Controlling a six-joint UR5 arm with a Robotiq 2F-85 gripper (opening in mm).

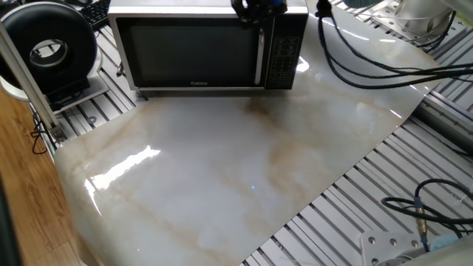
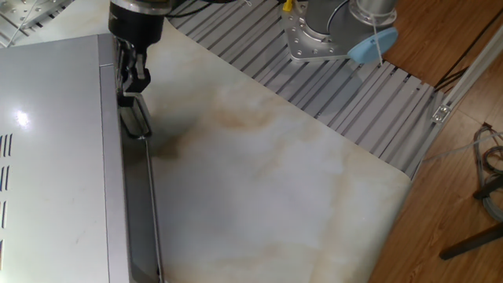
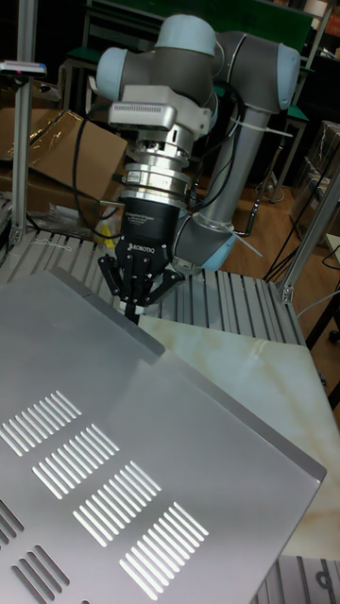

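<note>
A silver microwave with a black front (image 1: 194, 53) stands at the back of the marbled sheet, its door looking shut. Its upright handle (image 1: 260, 55) is left of the keypad; from above it appears as a metal loop (image 2: 144, 126). My gripper (image 2: 128, 101) points down at the front of the microwave, fingertips at the top of this handle. Whether the fingers close around the handle or only touch it cannot be made out. In exterior view 3 the gripper (image 3: 130, 314) is behind the casing's top edge, its tips partly hidden.
In front of the microwave the marbled sheet (image 1: 199, 170) is bare. Black cables (image 1: 369, 74) hang at the right over the slatted table (image 1: 347, 214). A black ring-shaped device (image 1: 70, 44) stands at the left.
</note>
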